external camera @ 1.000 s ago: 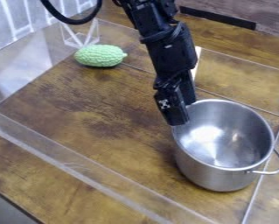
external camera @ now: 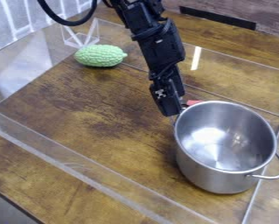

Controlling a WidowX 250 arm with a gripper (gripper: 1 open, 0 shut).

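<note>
A steel pot (external camera: 223,153) with a wire handle sits at the right of the camera view. The black robot arm reaches down from the top, its gripper (external camera: 174,103) just above and behind the pot's left rim. Its fingertips are partly hidden, and whether anything is between them cannot be made out. A small red item (external camera: 193,102) shows just behind the pot's rim, beside the gripper. A pale green bumpy gourd (external camera: 101,56) lies at the back left.
The wooden table (external camera: 83,114) is clear at the middle and front left. Clear plastic edging runs around the work area, and a dark wooden board (external camera: 247,26) is at the back.
The arm and gripper have shifted slightly, uncovering more of the red item behind the pot. The pot has shifted slightly to the right and toward the front; the gourd has not visibly moved.
</note>
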